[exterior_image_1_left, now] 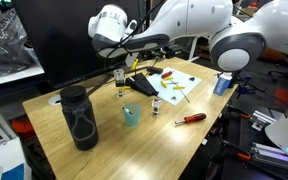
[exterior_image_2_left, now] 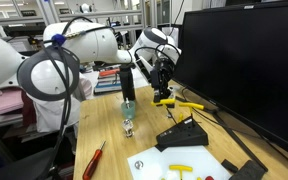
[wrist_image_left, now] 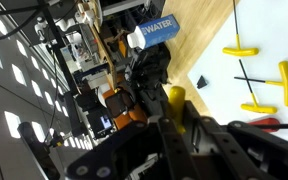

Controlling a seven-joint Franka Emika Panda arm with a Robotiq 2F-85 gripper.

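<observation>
My gripper (exterior_image_2_left: 164,97) is shut on a yellow-handled tool (exterior_image_2_left: 184,104), held above the table near a black holder (exterior_image_2_left: 182,133). In the wrist view, the yellow handle (wrist_image_left: 175,103) stands close to the camera between the fingers. A thin dark shaft seems to run down from the handle in exterior view 2, but its tip is hard to make out. In exterior view 1 the arm largely hides the grip.
Several yellow T-handled tools, one of them a hex key (wrist_image_left: 259,108), lie on a white sheet (wrist_image_left: 216,75). A red screwdriver (exterior_image_1_left: 190,119), a teal cup (exterior_image_1_left: 132,115), a small bottle (exterior_image_1_left: 156,106) and a black cylinder (exterior_image_1_left: 80,118) stand or lie around. In exterior view 1 the front-centre of the table is clear.
</observation>
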